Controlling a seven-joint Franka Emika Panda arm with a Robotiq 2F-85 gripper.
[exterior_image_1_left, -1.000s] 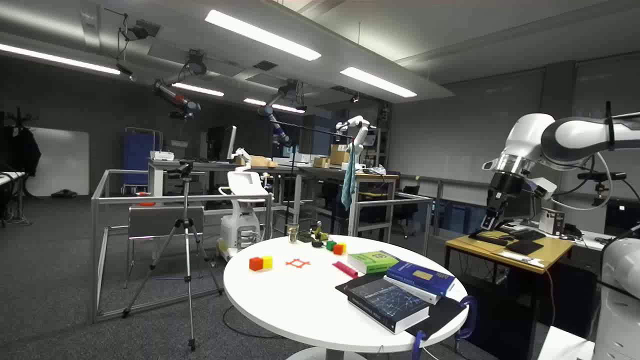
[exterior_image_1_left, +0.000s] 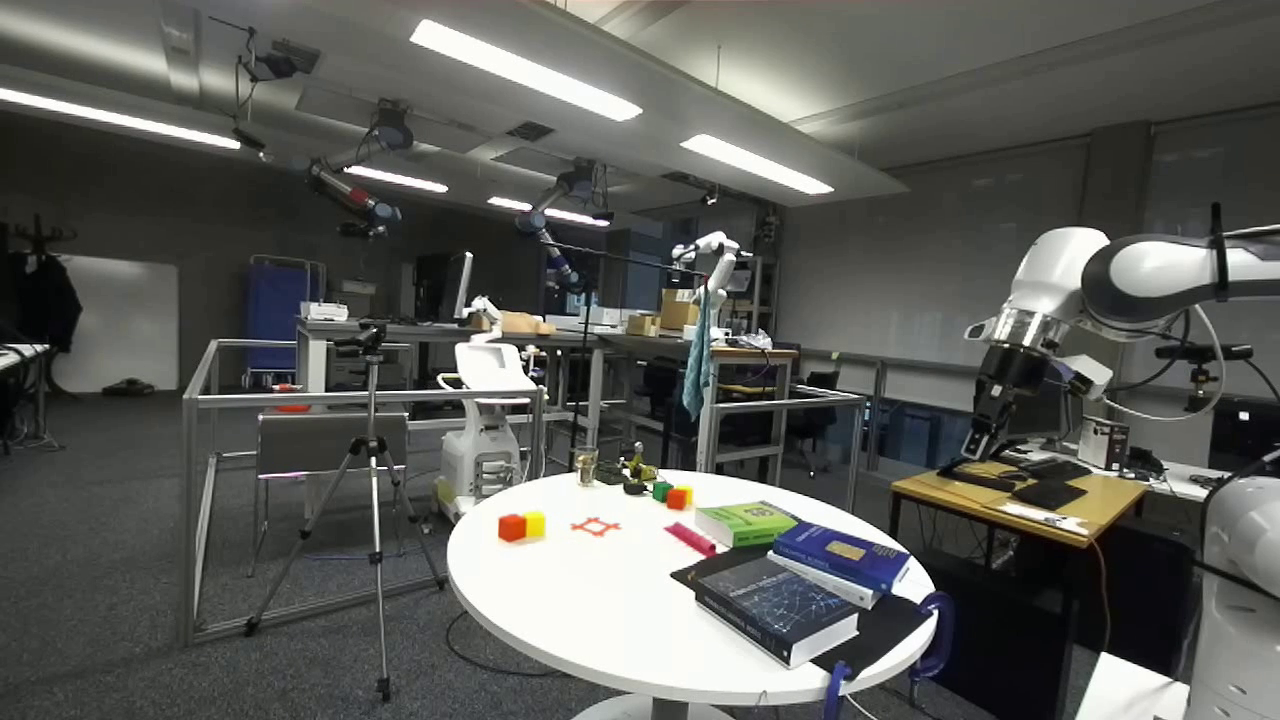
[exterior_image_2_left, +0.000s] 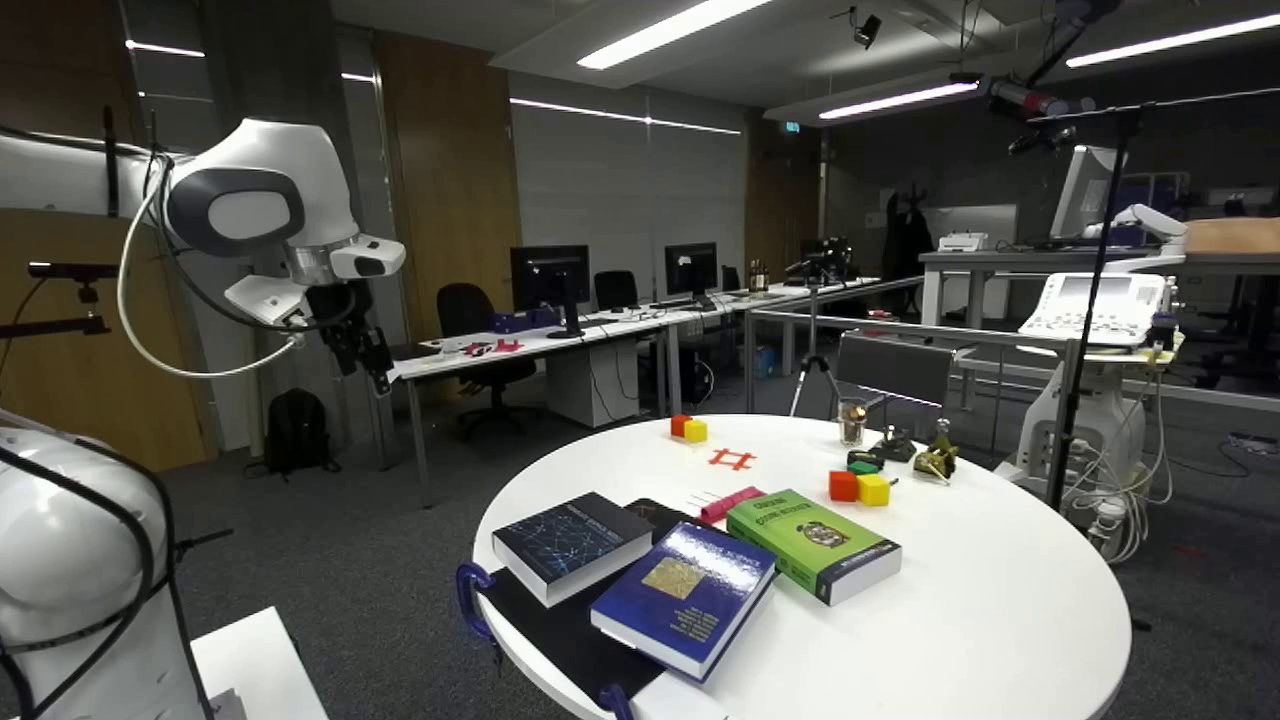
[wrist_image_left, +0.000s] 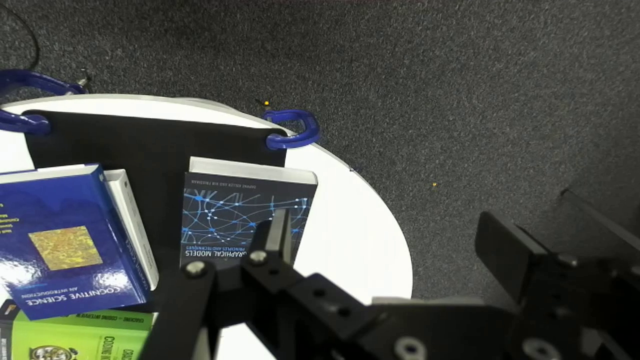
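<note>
Well above the floor beside the round table, my gripper stands open, its two fingers wide apart with nothing between them. In the wrist view one finger (wrist_image_left: 277, 235) overlaps the dark Graphical Models book (wrist_image_left: 243, 201) from above, while the other is over bare carpet. A blue Cognitive Science book (exterior_image_2_left: 690, 588) leans on a white-edged book (exterior_image_1_left: 828, 581), tilted. Beside them a thick green book (exterior_image_2_left: 816, 534) lies flat. The dark book and the blue one rest partly on a black mat (wrist_image_left: 150, 141) at the table's edge.
Blue clamps (wrist_image_left: 300, 129) hold the mat to the white round table (exterior_image_2_left: 960, 612). Farther across it are a pink roll (exterior_image_1_left: 690, 539), a red lattice piece (exterior_image_1_left: 595, 526), coloured cubes (exterior_image_1_left: 512, 528) and a glass jar (exterior_image_1_left: 585, 467). The table's middle has free room.
</note>
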